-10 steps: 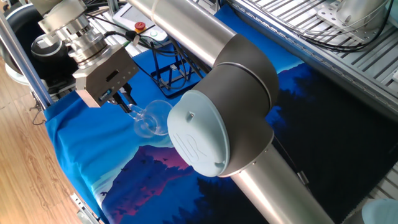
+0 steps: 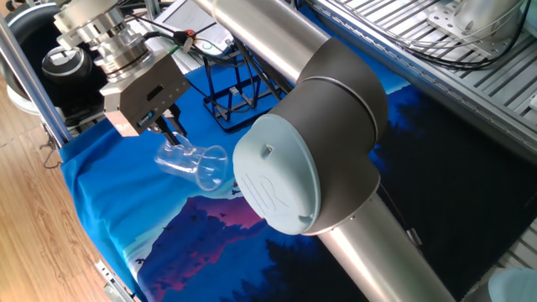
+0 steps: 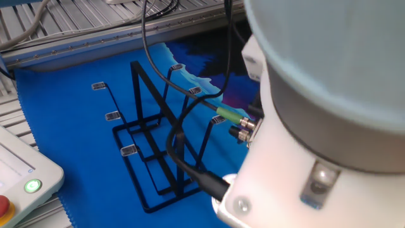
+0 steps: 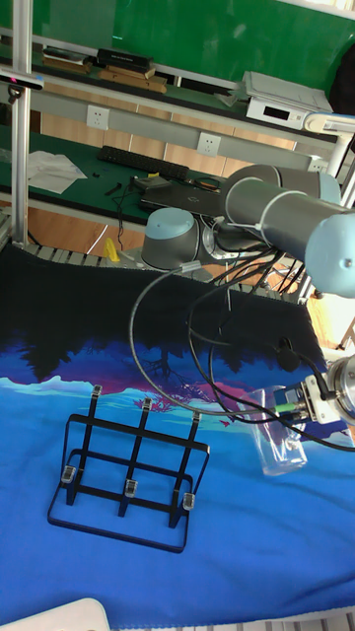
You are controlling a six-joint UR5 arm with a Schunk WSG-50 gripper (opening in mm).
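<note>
A clear plastic cup hangs on its side over the blue cloth, its wide mouth toward the arm's elbow in exterior view 1. My gripper is shut on the cup near its handle side; the exact contact is hard to see through the clear plastic. Exterior view 3 has the cup at the right, below the wrist, with cables partly covering the fingers. A black wire rack with clear-looking tips on its prongs stands on the cloth, apart from the cup. The second exterior view shows this rack but neither cup nor fingers.
The printed cloth covers the table, with free room in front of the cup. A teach pendant lies beside the rack. Loose cables loop from the arm close to the rack. The large elbow sits right by the cup.
The cup has turned with my gripper from showing its round outline to lying sideways, mouth to the right. The wrist has shifted slightly, and the elbow has moved a little to the right.
</note>
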